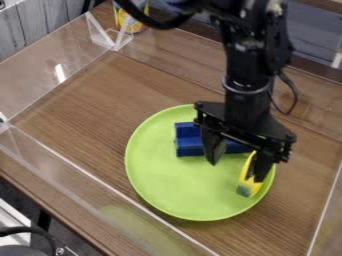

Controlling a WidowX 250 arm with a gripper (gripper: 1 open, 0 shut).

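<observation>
My black gripper (241, 140) hangs open over the right side of a green plate (174, 185), low above a blue block (190, 140) and a yellow banana-like object (249, 186). The blue block lies on the back of the plate, partly hidden by the gripper. The yellow object is at the plate's right, its upper part partly covered by a gripper finger. I cannot tell whether the gripper touches either.
The plate sits on a wooden table (94, 120). A yellow can (131, 14) stands at the back left. Clear plastic walls edge the table. Free wood lies left of and behind the plate.
</observation>
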